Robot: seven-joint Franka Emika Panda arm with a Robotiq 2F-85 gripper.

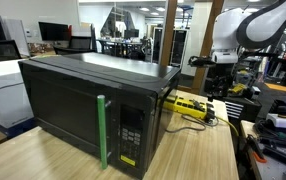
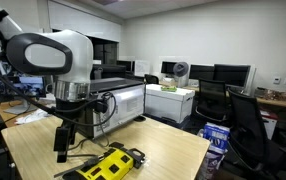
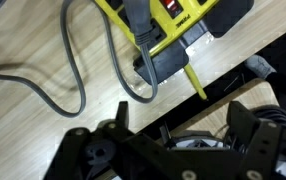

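A yellow and black device [image 2: 111,164] lies on the wooden table, with a grey cable [image 3: 113,60] curling beside it. A large black microwave [image 1: 93,100] with a green strip on its front stands close by. My gripper is open, its fingers apart at the bottom of the wrist view with nothing held between them. It points down near the table edge, and the yellow device is toward the top of that view. In exterior view 2 the arm [image 2: 58,85] comes in from the left, partly hiding the microwave.
Bare tabletop [image 2: 173,145] stretches to the right of the yellow device in exterior view 2. Beyond the table edge, dark equipment and cables [image 1: 283,125] crowd the right side of exterior view 1. Office chairs [image 2: 253,125] stand behind the table.
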